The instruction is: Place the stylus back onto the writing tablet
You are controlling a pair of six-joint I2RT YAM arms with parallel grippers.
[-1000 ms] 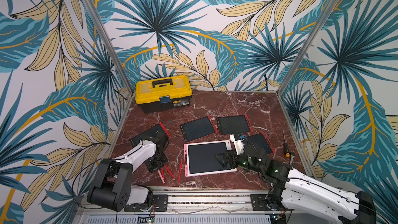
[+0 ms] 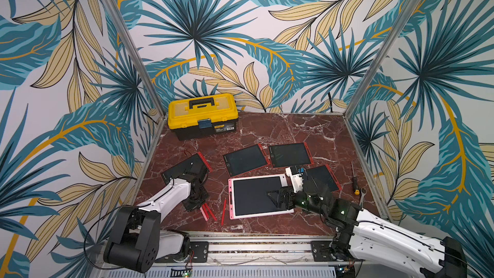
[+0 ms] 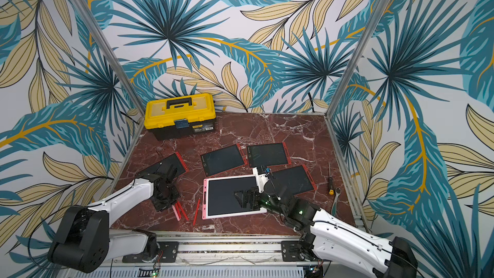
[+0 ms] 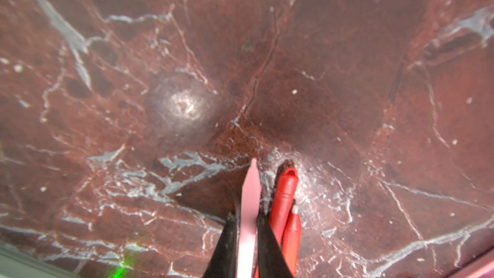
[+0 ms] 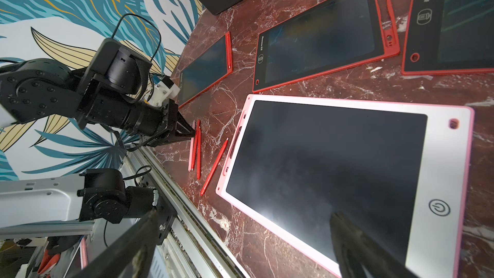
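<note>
In the left wrist view a pink-and-white stylus (image 4: pixel 250 190) lies between the dark fingertips of my left gripper, which is shut at it; whether it is held is unclear. Two red styluses (image 4: pixel 283 195) lie just right of it. The white tablet with pink edge (image 5: pixel 442 157) lies flat at the centre front. My right gripper (image 3: pixel 247 198) is over that tablet, open, with nothing between its blurred fingers in the right wrist view. Another red stylus (image 5: pixel 213 167) lies apart, left of the tablet.
Four red-edged tablets (image 3: pixel 221 159) lie behind and beside the white one. A yellow toolbox (image 2: pixel 203 113) stands at the back left. A screwdriver (image 3: pixel 330 185) and a wrench (image 3: pixel 335 198) lie at the right edge. The back middle is clear.
My left arm and gripper have shifted slightly to the right among the styluses. The right arm has not visibly moved.
</note>
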